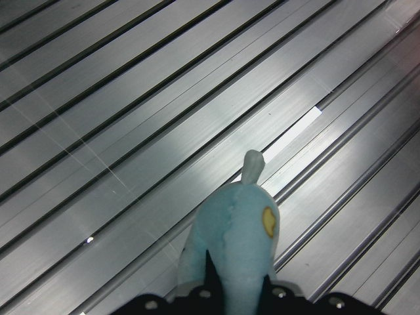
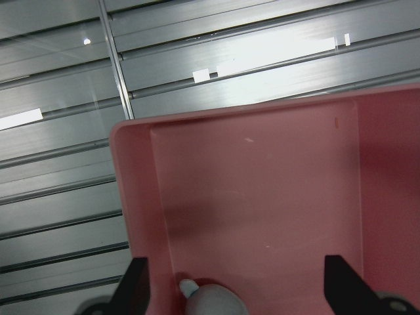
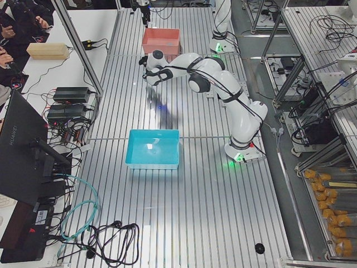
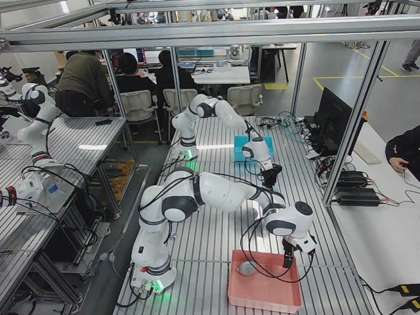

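A light-blue plush toy [image 1: 233, 230] with a yellow patch is held by my left gripper, which is shut on it, above the slatted table in the middle of the workspace. My right gripper stands open over the pink bin [image 4: 266, 295], with nothing seen between its fingers. In the right wrist view a grey, rounded soft object [image 2: 213, 302] lies in that bin, against a corner at the bottom of the view.
A cyan bin [image 3: 152, 149] stands empty on the table [image 3: 189, 212], on the near side in the camera left view. Cables [image 3: 111, 243] lie at its near left corner. A monitor [image 3: 25, 151] and electronics line the left side.
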